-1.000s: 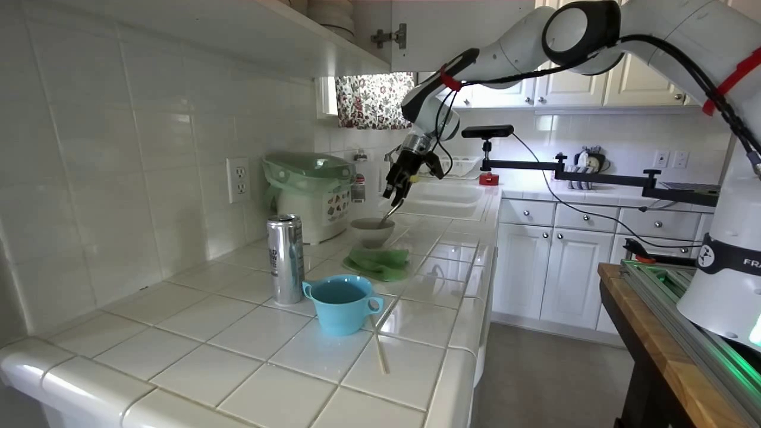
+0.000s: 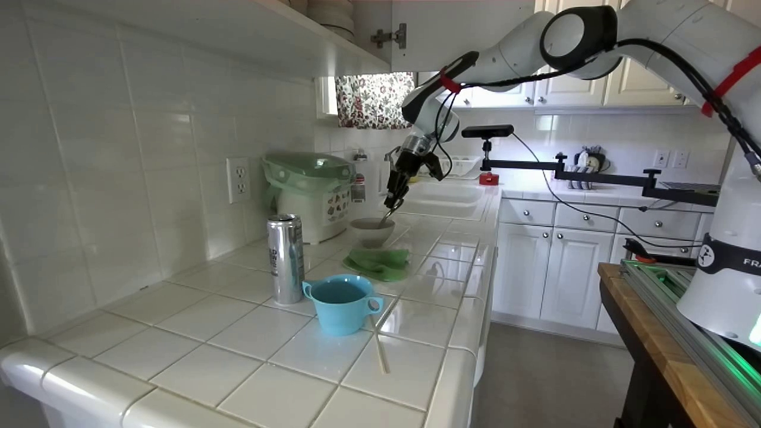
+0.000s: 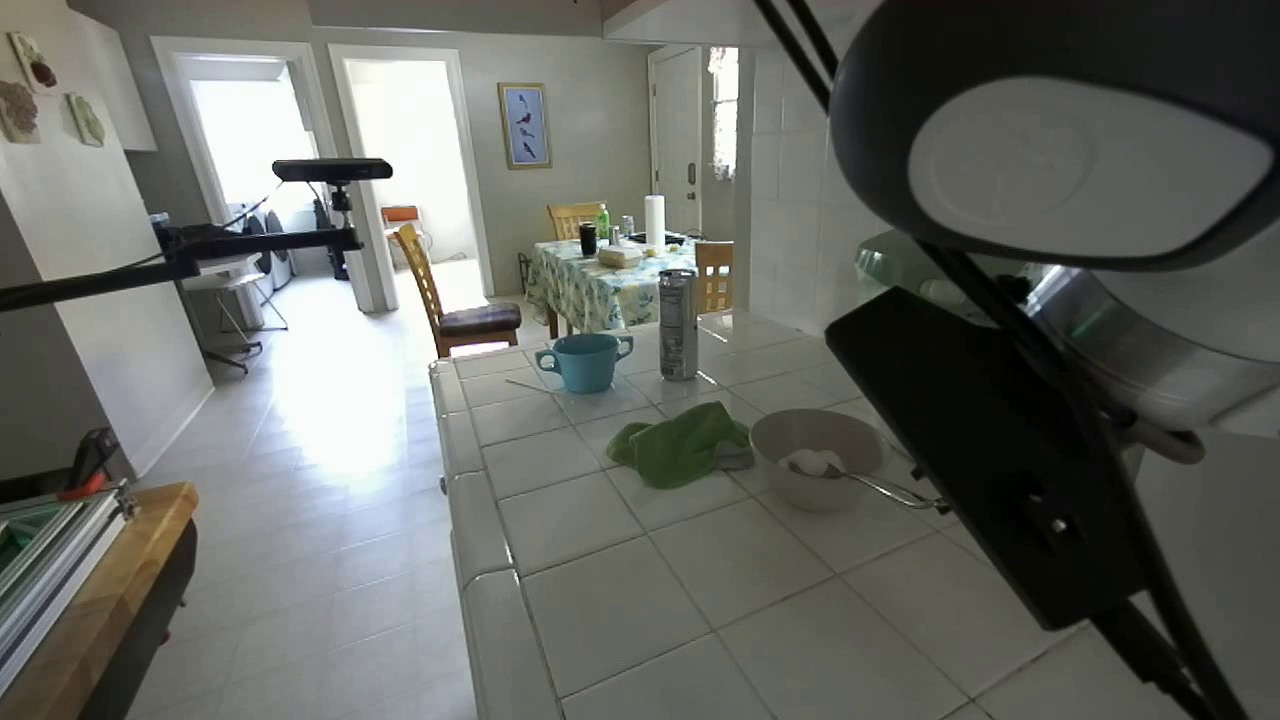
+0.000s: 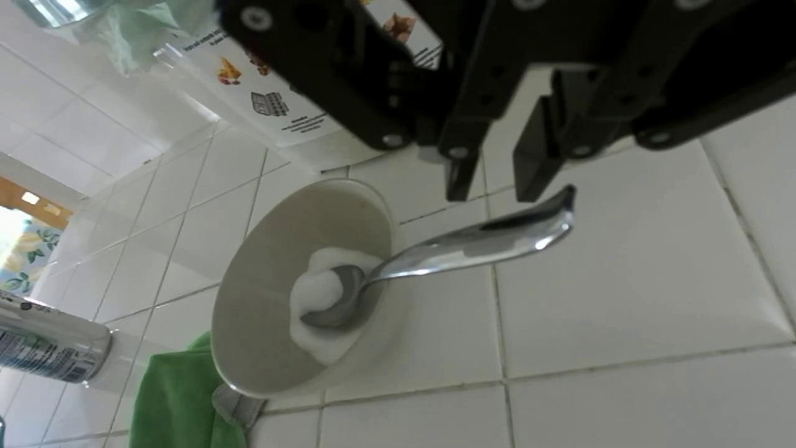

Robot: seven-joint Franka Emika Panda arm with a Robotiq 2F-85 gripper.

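Observation:
A metal spoon point(image 4: 477, 246) leans in a pale bowl point(image 4: 246, 298), its scoop in a white substance point(image 4: 317, 287) and its handle sticking out over the rim. My gripper point(image 2: 392, 204) is over the bowl, its fingers drawn together at the upper end of the handle in the first exterior view. In the wrist view the fingers point(image 4: 533, 168) show a gap between them, with the handle at their tips, so the exact contact is hard to make out. The second exterior view hides the fingertips behind the black wrist camera mount.
A green cloth point(image 2: 378, 264) lies beside the bowl. Farther along the counter stand a tall can point(image 2: 286, 260), a blue two-handled cup point(image 2: 342, 308) and a thin stick point(image 2: 381, 353). A green-lidded bin point(image 2: 310, 192) is close to the left of the bowl. The front counter tiles are clear.
The gripper's fingers have drawn closer together at the spoon handle. The spoon's handle sits slightly differently; the bowl, cloth, cup and can have not moved.

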